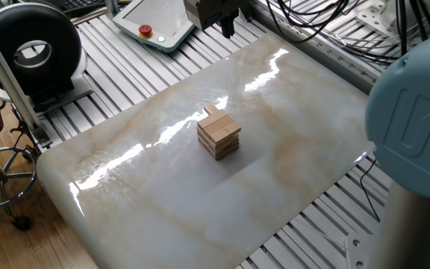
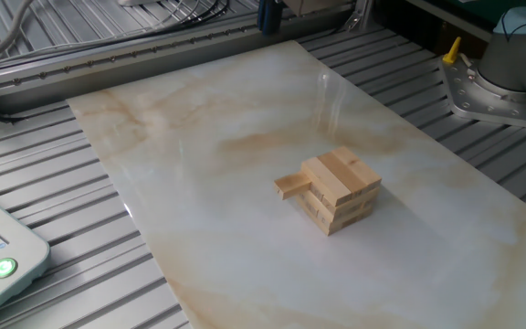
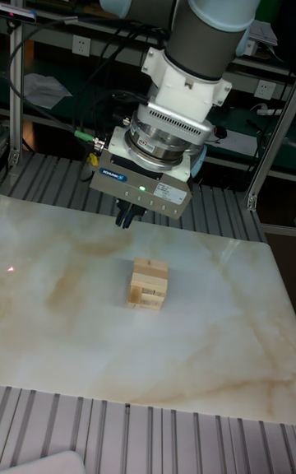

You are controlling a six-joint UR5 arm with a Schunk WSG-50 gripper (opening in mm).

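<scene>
A small stack of light wooden blocks [image 1: 219,133] stands near the middle of the marble-patterned sheet. One block [image 2: 290,185] juts out from the stack's side, below the top layer, in the second exterior view. The third exterior view shows the stack [image 3: 149,282] with its top layer flat. My gripper [image 3: 128,216] hangs above the sheet, behind the stack and clear of it. Its dark fingers are close together, too small to tell whether they are open or shut; no block shows at them. In the first exterior view the gripper [image 1: 228,31] is at the top edge.
The marble sheet [image 1: 148,202] is otherwise bare around the stack. A teach pendant with a red button [image 1: 146,31] lies on the slatted table at the back. Cables [image 1: 312,22] run along the far rail. A blue arm joint [image 1: 413,116] fills the right edge.
</scene>
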